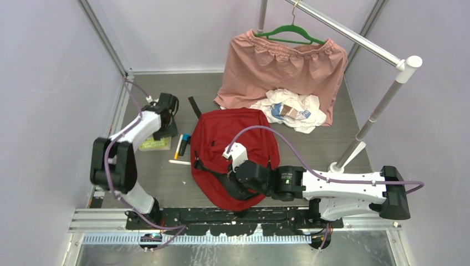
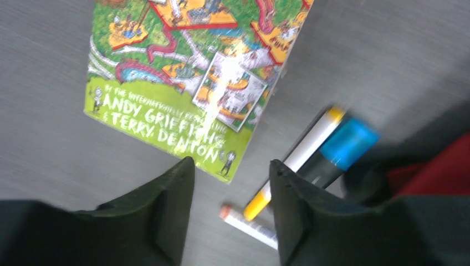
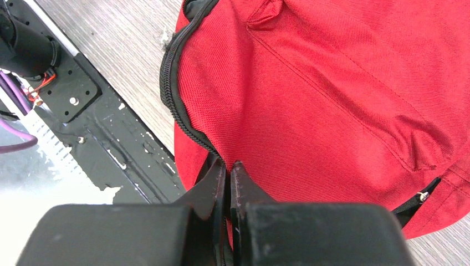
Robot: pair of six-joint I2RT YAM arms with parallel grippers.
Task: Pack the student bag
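Observation:
The red backpack (image 1: 233,127) lies in the middle. My right gripper is shut on the black zipper edge of its fabric. My left gripper is part open with nothing between its fingers, above a green illustrated book (image 2: 177,100). Beside the book lie a white-and-yellow marker (image 2: 307,144), a black pen with blue cap (image 2: 346,144) and a white pen (image 2: 249,227), all left of the bag.
A pink garment (image 1: 238,66) hangs from a rail at the back right, with a crumpled white cloth (image 1: 307,111) below. The floor at the front left is clear.

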